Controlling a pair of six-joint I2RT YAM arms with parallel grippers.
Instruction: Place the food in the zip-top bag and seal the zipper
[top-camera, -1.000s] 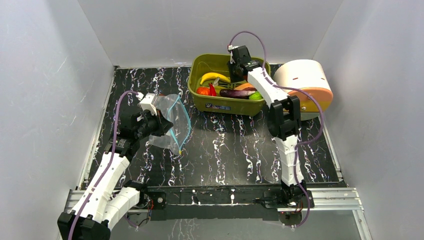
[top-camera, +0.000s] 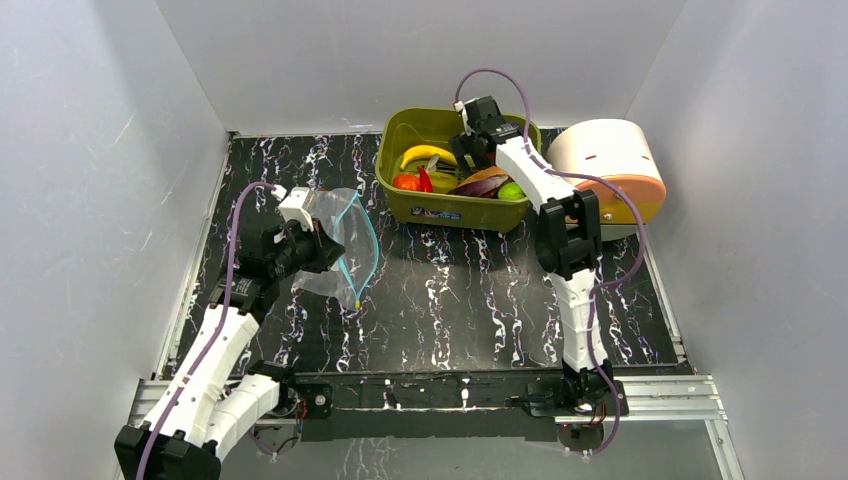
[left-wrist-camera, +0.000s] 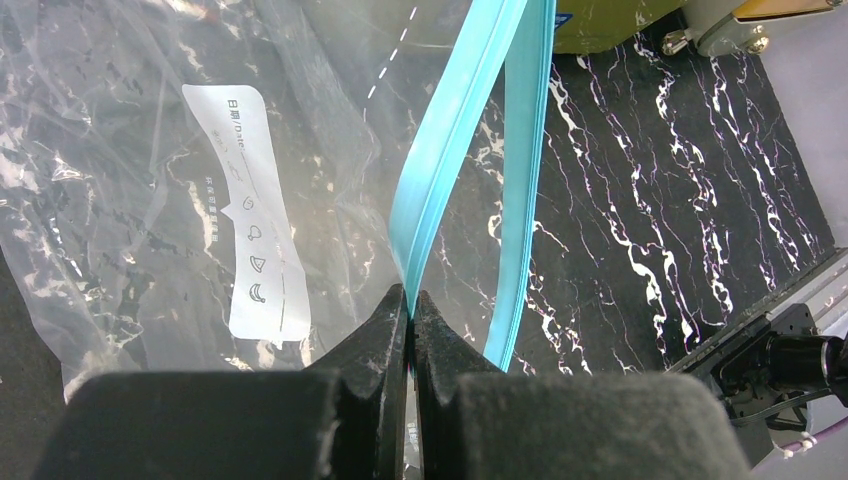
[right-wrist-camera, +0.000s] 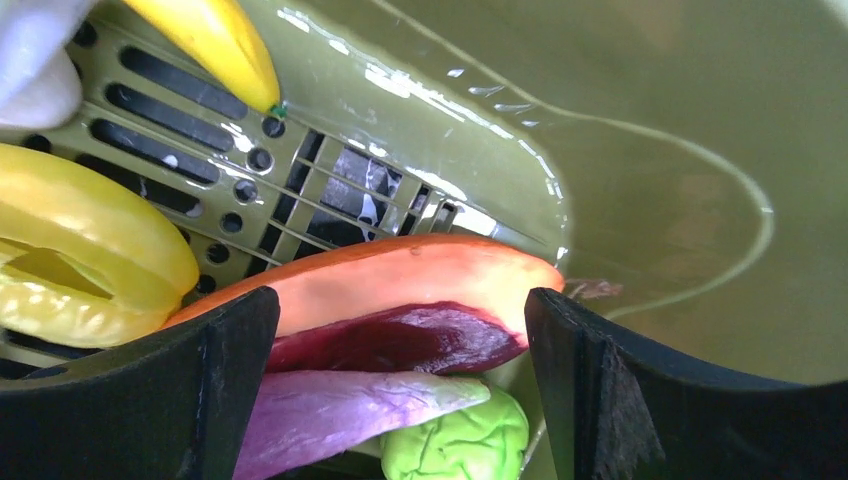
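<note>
The clear zip bag (left-wrist-camera: 130, 190) has a light-blue zipper strip (left-wrist-camera: 455, 130), and its mouth gapes to the right. My left gripper is shut on the near strip of the bag's mouth. Over at the green bin (top-camera: 465, 212), my right gripper (top-camera: 474, 155) reaches down inside. In the right wrist view its fingers (right-wrist-camera: 225, 390) stand wide apart, nothing gripped. An orange carrot-like piece (right-wrist-camera: 400, 275) spans the gap below them, with a purple eggplant (right-wrist-camera: 340, 405) and a green cabbage (right-wrist-camera: 455, 445) beside it.
Also in the bin are a banana (top-camera: 428, 154), a tomato (top-camera: 407, 182), a red pepper (top-camera: 425, 180) and a yellow pepper piece (right-wrist-camera: 90, 245). A cream-and-orange box (top-camera: 605, 150) stands right of the bin. Bare black tabletop (top-camera: 440, 300) fills the middle.
My right gripper is now a little lower in the bin than a second ago. The eggplant lies more slanted than a second ago. The left arm stays put.
</note>
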